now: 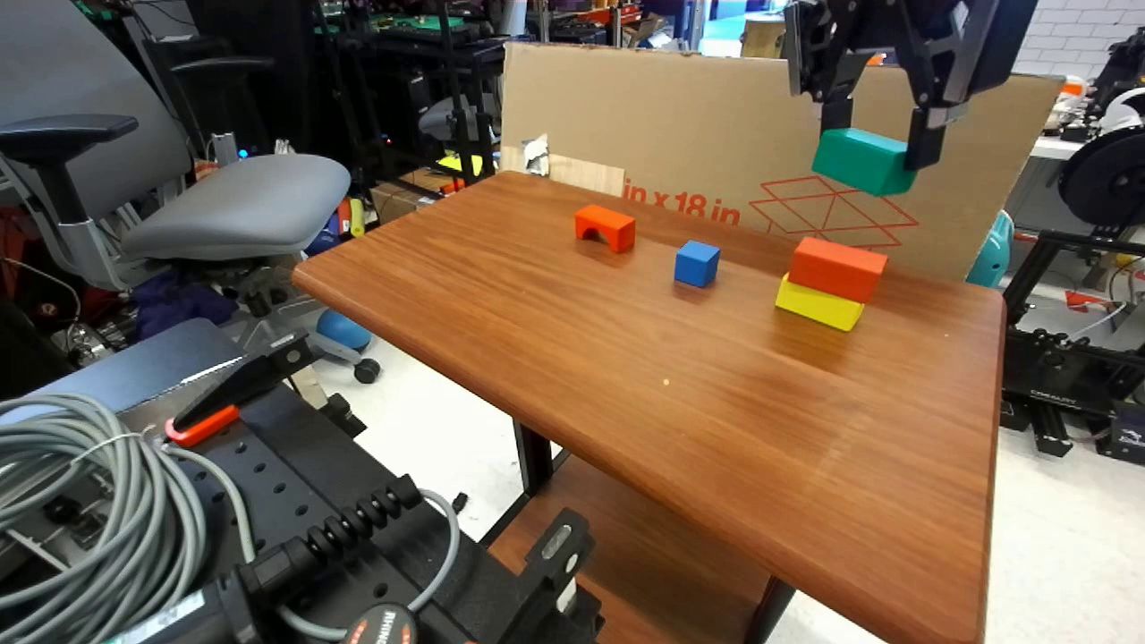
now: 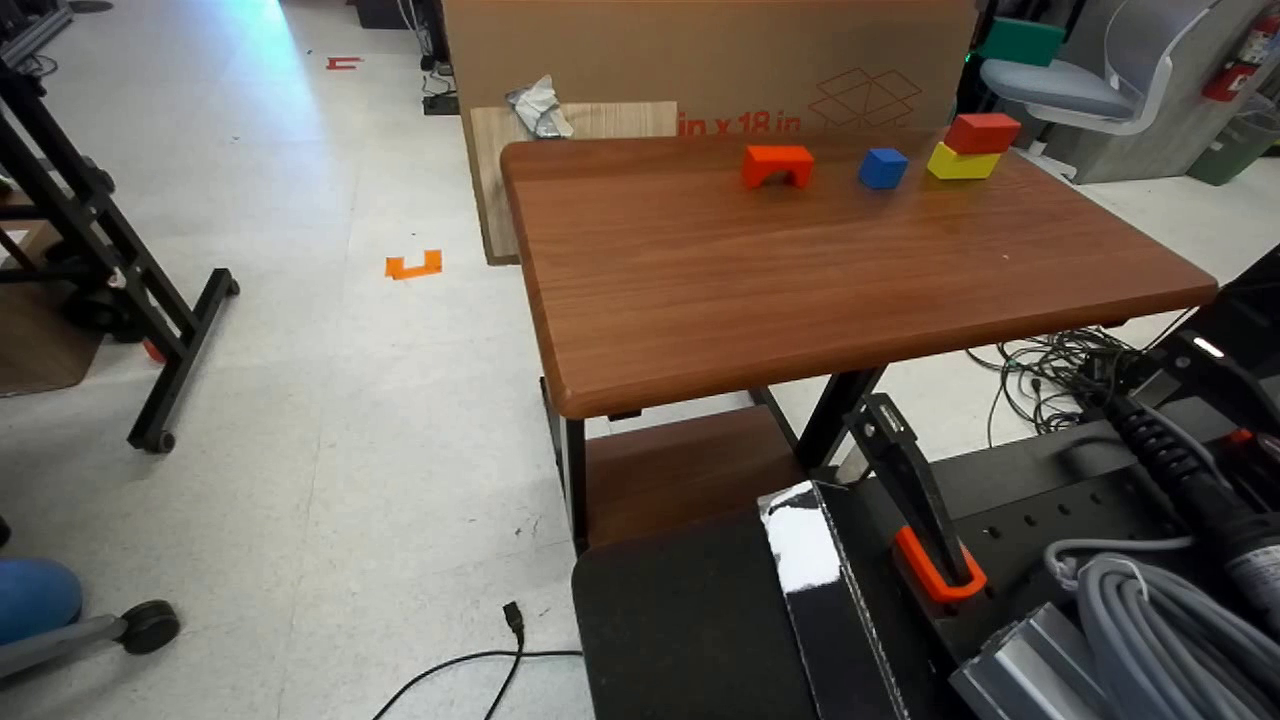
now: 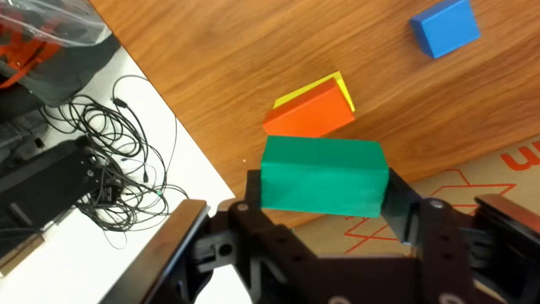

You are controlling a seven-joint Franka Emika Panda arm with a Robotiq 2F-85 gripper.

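Note:
A green block (image 3: 324, 177) is clamped between the fingers of my gripper (image 1: 869, 148), which is shut on it. In exterior view 1 it hangs well above the stack at the table's far right. That stack has a red-orange block (image 1: 837, 268) lying on a yellow block (image 1: 818, 305). From the wrist, the red-orange block (image 3: 311, 111) sits slightly turned over the yellow one (image 3: 303, 93), whose edges peek out. Exterior view 2 shows the green block (image 2: 1021, 41) high above the stack; the fingers are hard to make out there.
A blue block (image 1: 697, 264) rests left of the stack, and an orange arch (image 1: 606, 227) farther left. Behind the table (image 1: 644, 365) stands a large cardboard sheet (image 1: 665, 129). The table's front half is bare.

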